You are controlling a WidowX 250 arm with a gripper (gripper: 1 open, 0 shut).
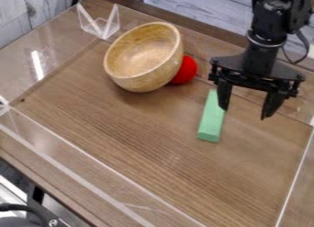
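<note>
My black gripper (pixel 241 93) hangs open at the right, over the table to the right of a green block (pixel 210 120), which lies lengthwise on the wood. A red round object (pixel 185 71) sits against the right side of a tan bowl (pixel 138 54), partly hidden by it. Whether anything lies under the gripper is hard to tell.
The wooden table (pixel 110 157) is clear in front and at the left. A clear angular plastic piece (pixel 98 19) stands at the back left. White slatted walls border the back and left.
</note>
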